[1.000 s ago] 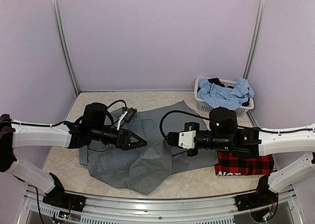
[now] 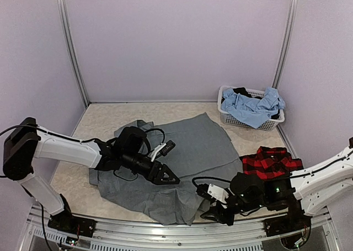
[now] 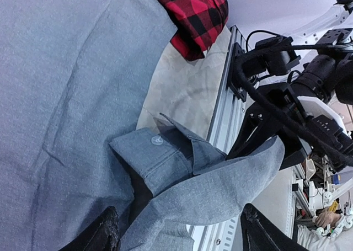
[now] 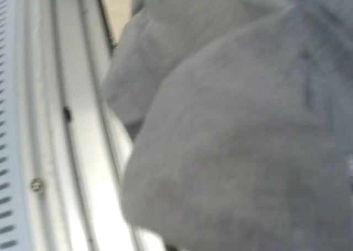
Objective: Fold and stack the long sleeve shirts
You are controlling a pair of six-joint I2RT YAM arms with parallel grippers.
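The grey long sleeve shirt [image 2: 193, 135] lies spread over the table, its near part bunched toward the front edge. Above its middle, my left gripper [image 2: 166, 179] stands open; in the left wrist view its two fingers [image 3: 103, 229] are wide apart, with grey cloth showing beyond them. My right gripper [image 2: 218, 215] is low at the front edge. A raised fold of sleeve [image 3: 220, 190] with a buttoned cuff [image 3: 157, 143] below it stretches up to the right fingers, but their grip is hidden. Blurred grey cloth [image 4: 237, 146] fills much of the right wrist view, and no fingers show there.
A red and black checked shirt [image 2: 267, 161] lies folded at the right, close to the right arm. At the back right stands a white basket [image 2: 234, 120] with a light blue garment [image 2: 253, 107] on top. A metal rail [image 2: 182, 229] borders the front.
My right gripper has come down and toward the front edge, drawing the sleeve cloth along. My left gripper has shifted right and forward over the shirt.
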